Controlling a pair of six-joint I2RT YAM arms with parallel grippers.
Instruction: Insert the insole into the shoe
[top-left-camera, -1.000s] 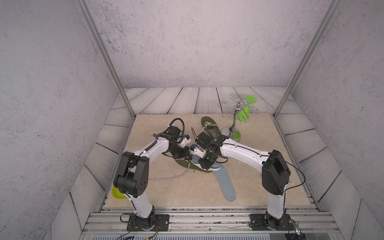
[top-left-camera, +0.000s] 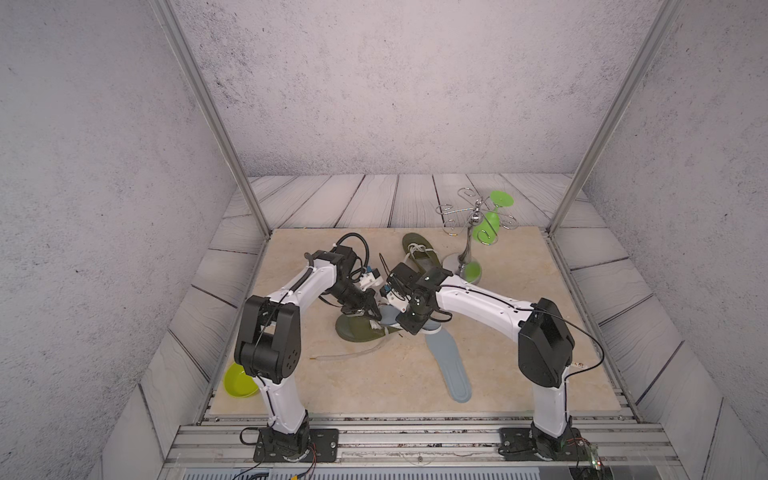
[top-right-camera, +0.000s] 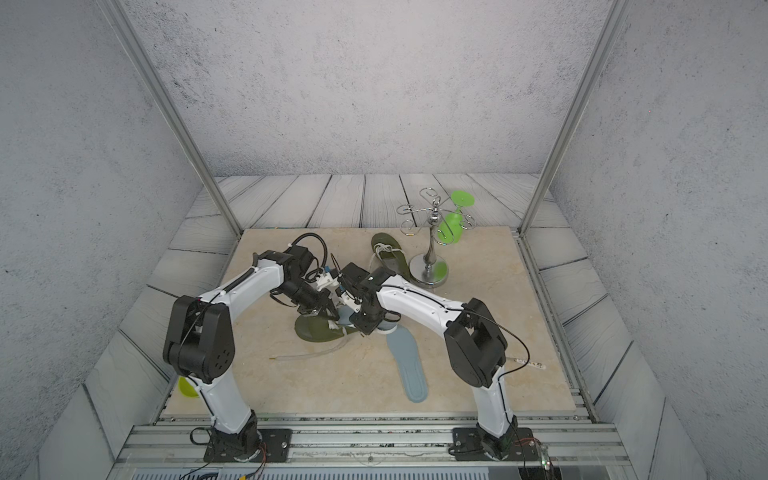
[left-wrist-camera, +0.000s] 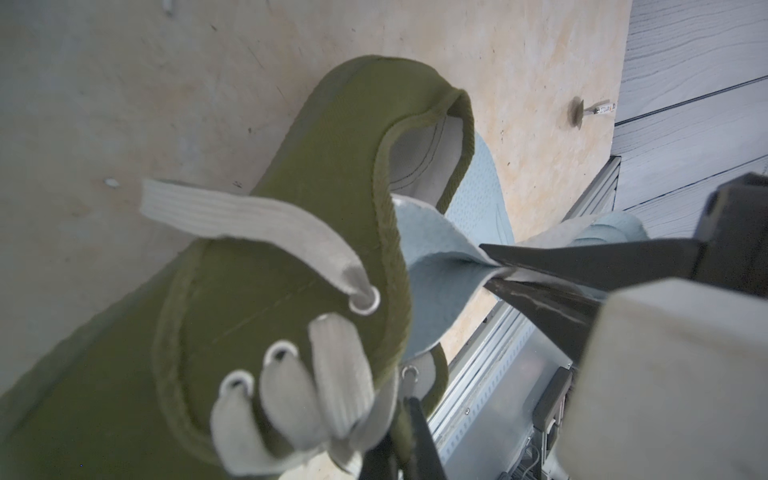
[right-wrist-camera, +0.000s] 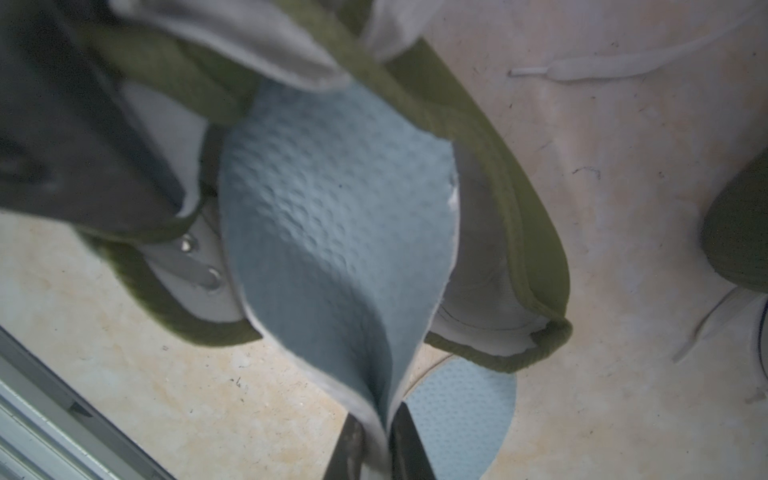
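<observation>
An olive shoe (top-left-camera: 354, 328) with white laces lies mid-table beneath my arms. Its opening holds part of a light-blue insole (right-wrist-camera: 336, 192), folded lengthwise where my right gripper is shut on it. In the left wrist view the pinched insole (left-wrist-camera: 444, 296) runs out of the opening to the right gripper's fingers. My left gripper (top-left-camera: 369, 310) is at the shoe's upper by the laces, shut; what, if anything, lies between its fingers is hidden. A second insole (top-left-camera: 448, 368) lies flat in front, partly under the shoe's heel side.
A second olive shoe (top-right-camera: 389, 248) lies at the back centre, beside a metal stand (top-right-camera: 429, 270) with a green object (top-right-camera: 452, 228). A yellow bowl (top-left-camera: 238, 382) sits at the front left. The front centre holds a loose lace and the second insole on otherwise bare table.
The shoe has shifted left and its visible outline has turned. Both arms have moved slightly up and back in the top left view.
</observation>
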